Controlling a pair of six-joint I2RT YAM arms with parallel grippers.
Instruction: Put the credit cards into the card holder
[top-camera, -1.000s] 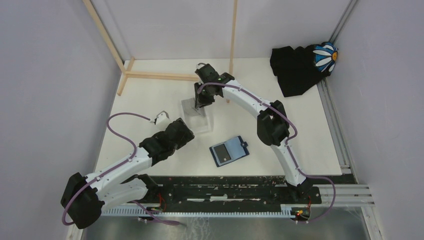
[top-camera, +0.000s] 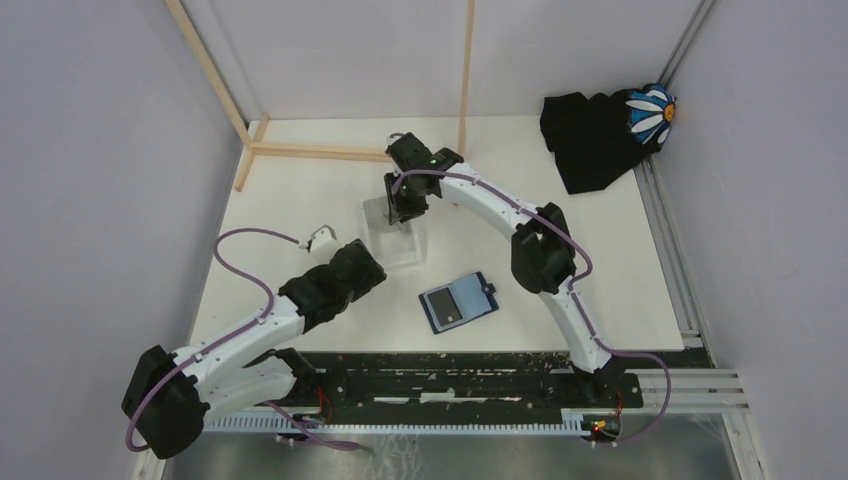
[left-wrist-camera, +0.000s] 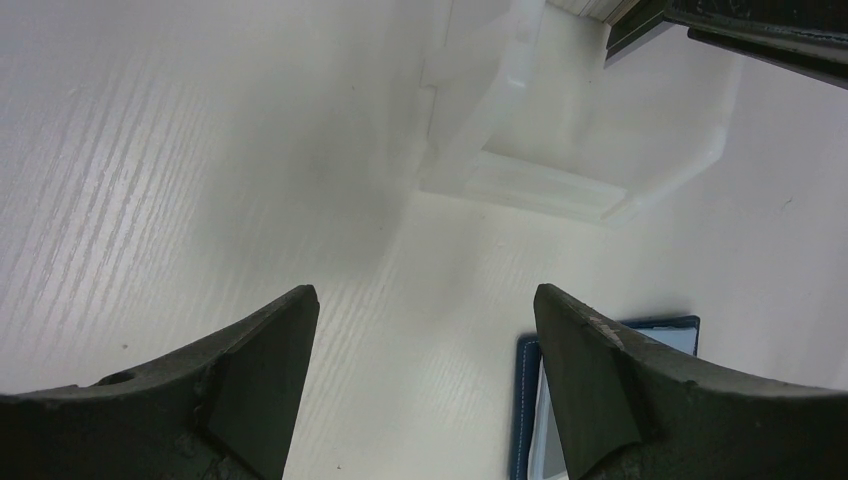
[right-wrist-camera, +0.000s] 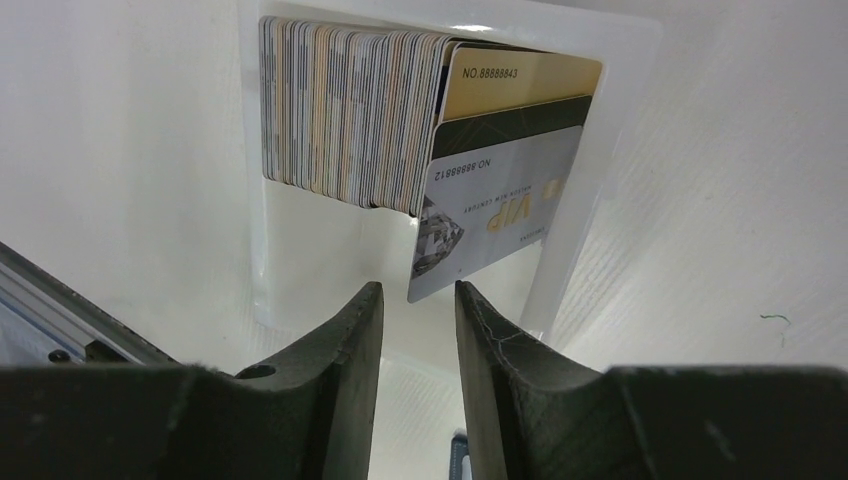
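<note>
A stack of credit cards (right-wrist-camera: 350, 110) stands on edge in the white tray (right-wrist-camera: 400, 340). At its end leans a silver VIP card (right-wrist-camera: 490, 205) in front of a gold one. Over the tray, my right gripper is open; the silver card's lower corner shows in the gap between its fingertips, and I see no grip on it. The blue card holder (top-camera: 475, 298) lies spread on the table, and part of it (left-wrist-camera: 526, 400) shows in the left wrist view. My left gripper is open and empty, left of the tray's near end.
Wooden bars (top-camera: 320, 151) stand behind the tray at the back. A black cloth (top-camera: 590, 140) with a flower lies far right. Bare table (top-camera: 610, 260) spreads right of the right arm.
The right gripper has shifted slightly left and towards the near side over the tray. My left arm has barely moved; tray and holder stay where they were.
</note>
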